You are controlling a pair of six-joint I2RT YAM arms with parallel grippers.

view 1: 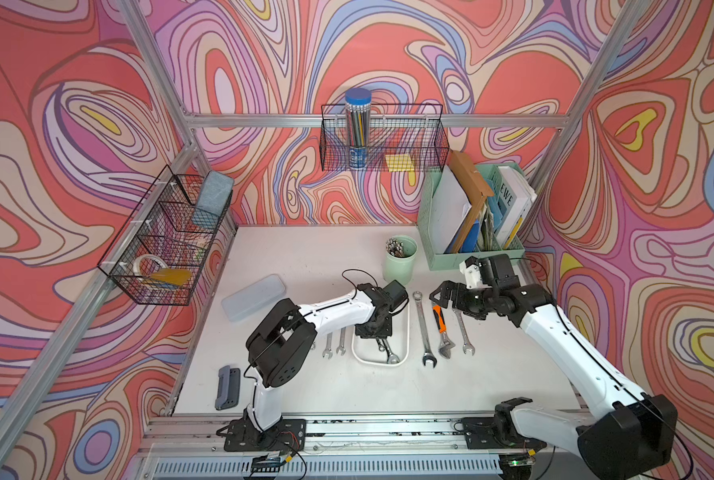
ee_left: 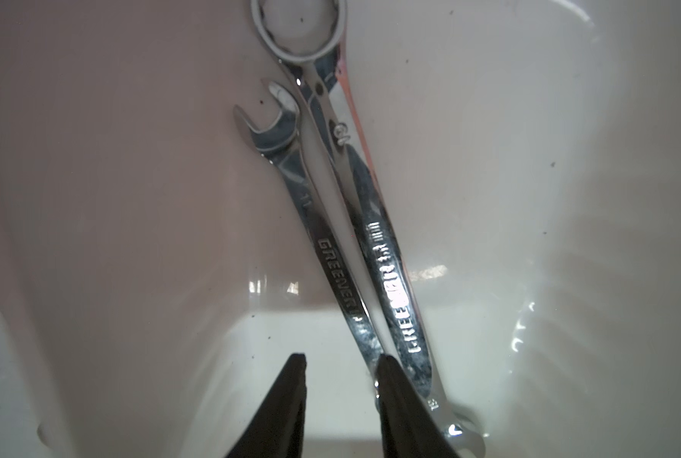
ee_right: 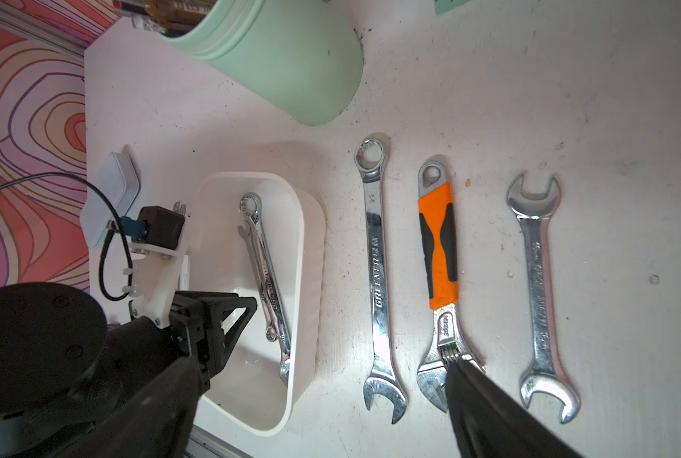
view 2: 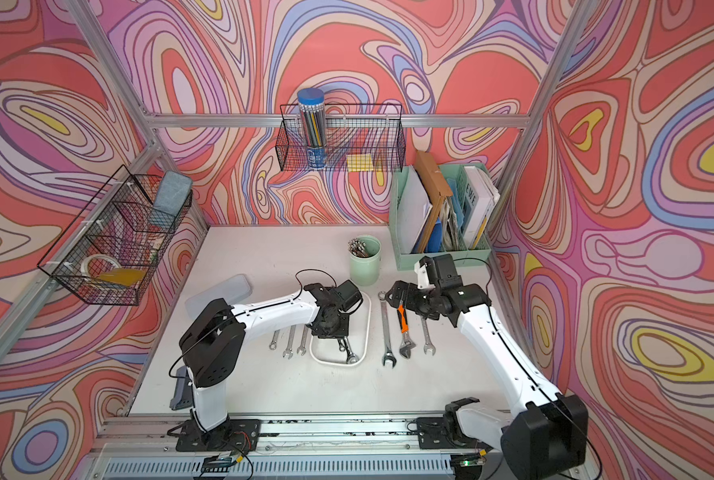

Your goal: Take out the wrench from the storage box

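Two chrome wrenches lie side by side in the white storage box (ee_right: 309, 252). The smaller wrench (ee_left: 332, 259) is left of the longer wrench (ee_left: 378, 252) in the left wrist view. Over the box hovers my left gripper, its fingers (ee_left: 279, 404) apart. Nothing is held between them; the right-hand fingertip overlaps the smaller wrench's lower end in that view, and contact cannot be judged. Well to the right of the box, my right gripper hangs wide open above the tabletop, holding nothing.
Right of the box lie a combination wrench (ee_right: 378, 282), an orange-handled adjustable wrench (ee_right: 438, 252) and a double open-ended wrench (ee_right: 540, 290). Behind stands a green pen cup (ee_right: 302, 61). Several small wrenches (view 2: 289, 342) lie left of the box. The front table strip is clear except for a dark grey object at its left end.
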